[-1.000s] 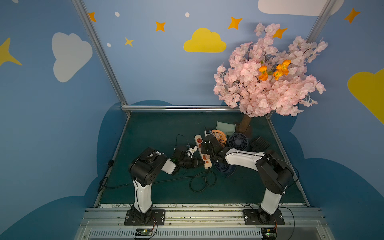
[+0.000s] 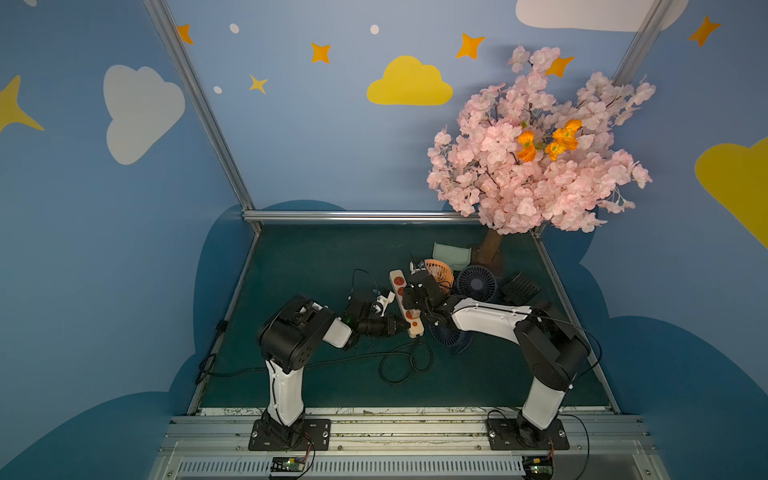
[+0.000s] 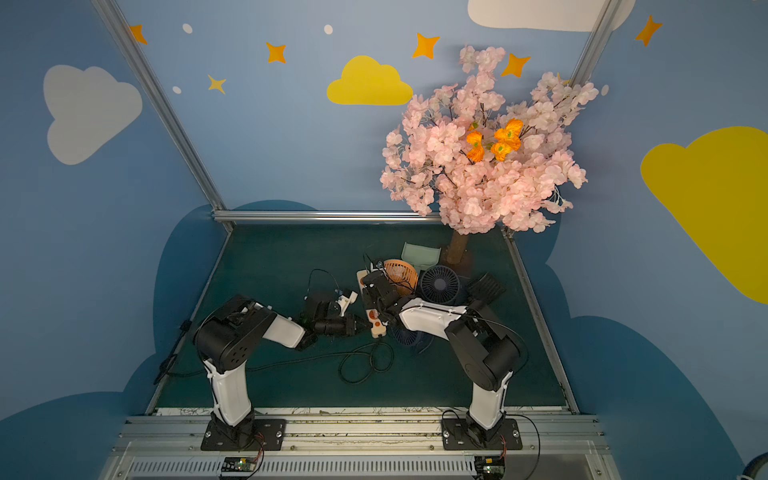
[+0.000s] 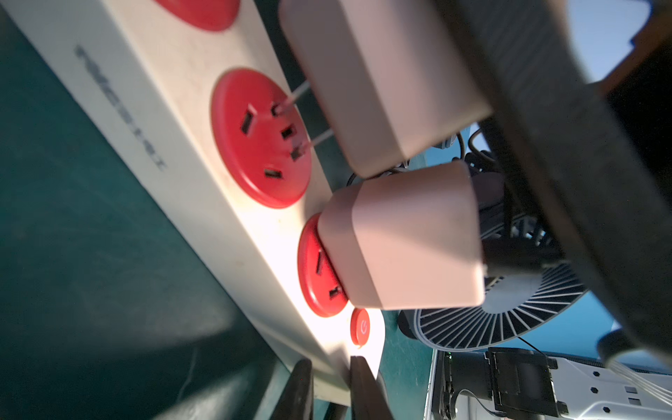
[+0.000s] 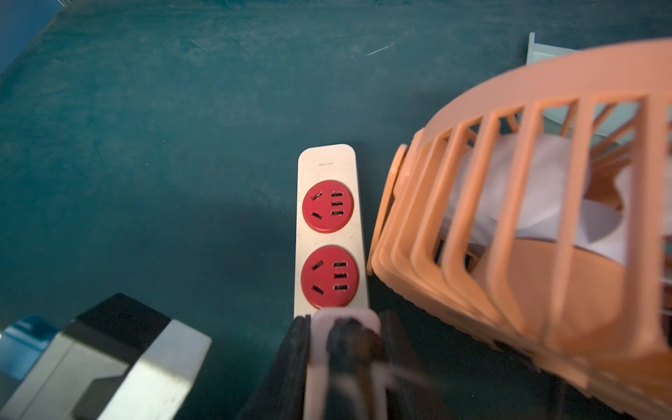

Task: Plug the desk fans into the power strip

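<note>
The white power strip (image 2: 397, 280) with red sockets lies lengthwise between my grippers. My right gripper is shut on a pale plug adapter (image 4: 388, 77), held over a socket, its pins at the holes but its body raised off the face. A second adapter (image 4: 413, 238) sits in the socket beside it. My left gripper is shut on the power strip's end near the switch (image 4: 359, 326). A dark desk fan (image 2: 445, 339) lies right of the strip, partly under the right arm; another fan (image 2: 477, 284) stands behind it.
An orange basket (image 5: 532, 84) with white contents stands close right of the strip, a pale green object (image 2: 452, 254) behind it. A blossom tree (image 2: 528, 184) stands at back right. A cable loop lies in front; the mat at back left is clear.
</note>
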